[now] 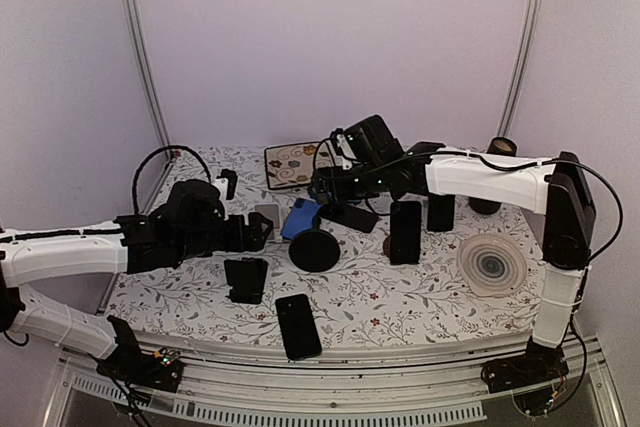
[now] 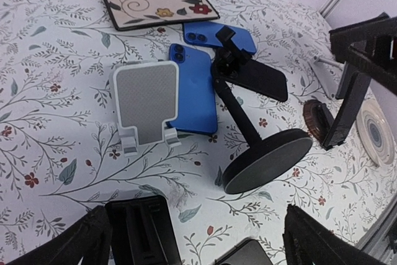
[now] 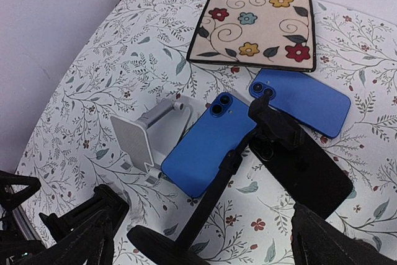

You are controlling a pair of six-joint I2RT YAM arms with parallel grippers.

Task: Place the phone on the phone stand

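Note:
Several phones lie flat on the table: a blue one (image 3: 208, 144) close to the white-and-grey stand (image 2: 147, 94), a second blue one (image 3: 304, 100) behind it, a black one (image 3: 313, 175) beside it and another black one (image 1: 298, 326) at the front edge. A black stand with a round plate (image 2: 267, 159) leans among them; its arm partly covers the phones. A low black stand (image 1: 246, 279) sits at front left. My left gripper (image 1: 258, 232) is open above the table near the white-and-grey stand. My right gripper (image 1: 325, 185) hangs open over the blue phones. Neither holds anything.
Upright dark slabs (image 1: 405, 232) stand on the right; whether they are phones or stands I cannot tell. A round ribbed plate (image 1: 492, 264), a dark cup (image 1: 492, 177) and a floral board (image 1: 300, 164) border the area. The front right is clear.

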